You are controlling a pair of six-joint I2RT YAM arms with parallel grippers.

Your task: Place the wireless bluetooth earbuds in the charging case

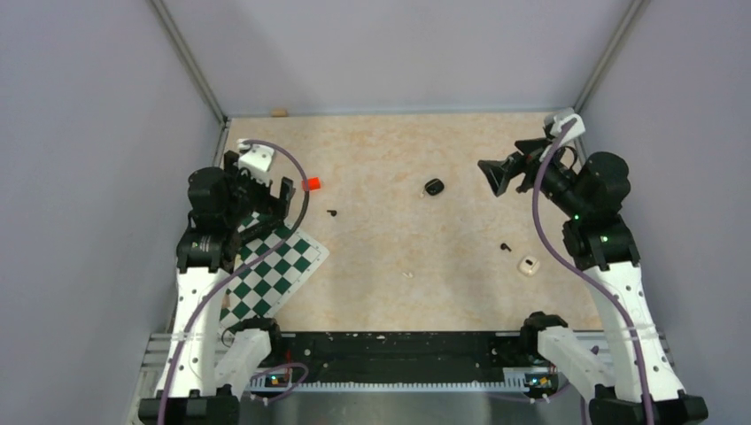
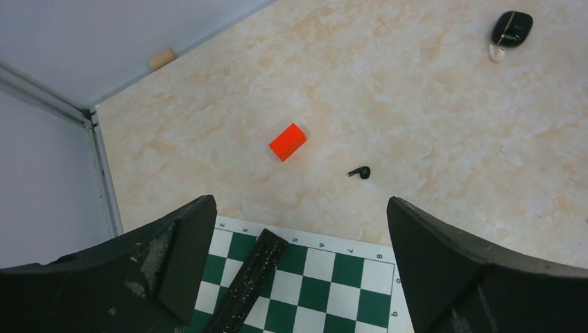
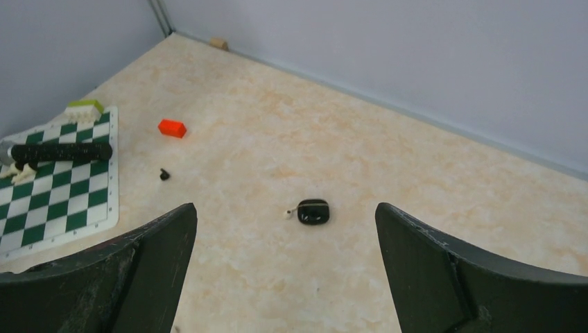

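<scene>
A black charging case (image 1: 433, 187) lies mid-table, seen also in the left wrist view (image 2: 512, 29). One black earbud (image 1: 332, 212) rests left of it; another (image 1: 505, 247) is at right, beside a white case (image 1: 529, 265). A small white object (image 1: 407, 274) lies front centre, too small to name surely. My left gripper (image 1: 266, 199) stands open above the chessboard's far part, left of the nearer black earbud (image 2: 360, 172). My right gripper (image 1: 507, 168) hangs open, right of and beyond the black case (image 3: 313, 212), nothing between its fingers.
A red block (image 1: 311, 184) lies left of centre. A green chessboard (image 1: 283, 274) with a long black cylinder (image 2: 248, 284) covers the front left. A wooden block (image 1: 279, 112) sits at the back edge. The middle table is largely clear.
</scene>
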